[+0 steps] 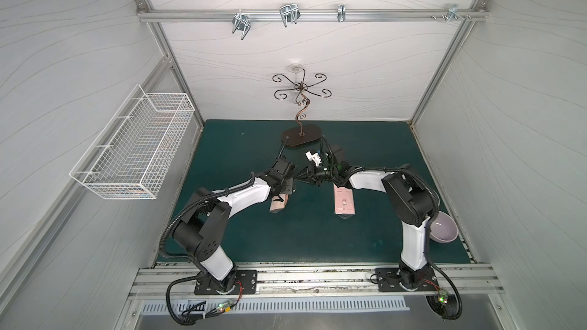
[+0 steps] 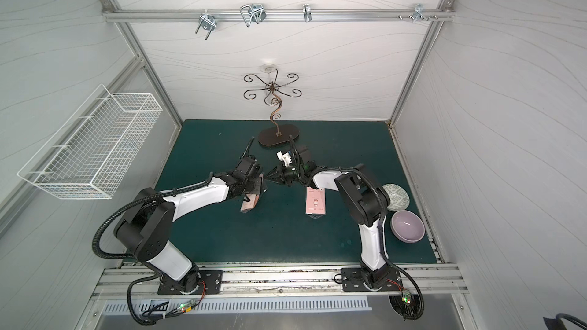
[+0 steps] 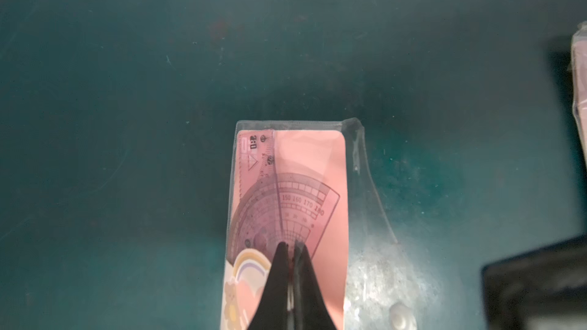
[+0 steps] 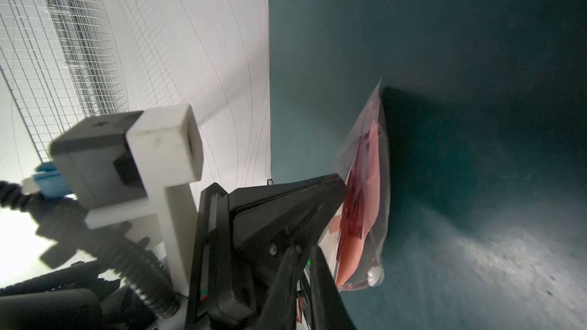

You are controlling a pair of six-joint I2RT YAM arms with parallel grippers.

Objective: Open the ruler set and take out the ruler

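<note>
A ruler set [image 3: 318, 152], a pink card with a clear purple protractor [image 3: 293, 192] and ruler [image 3: 253, 152] in a transparent sleeve, hangs tilted above the table. My left gripper is shut on it, its fingertips over the card's middle. On the set's right side the clear sleeve [image 3: 373, 256] stands out, with a white snap button [image 3: 400, 316]. In the right wrist view the set [image 4: 367, 189] shows edge-on. My right gripper is slightly open near the left gripper, with no part of the set clearly between its fingers. The left gripper partly covers the set from above.
A second pink ruler set [image 1: 344, 200] lies on the green table, below the right forearm. A metal stand [image 1: 301, 135] is at the back. At right are a purple bowl [image 2: 407, 226] and a patterned plate [image 2: 396, 196]. The front middle is clear.
</note>
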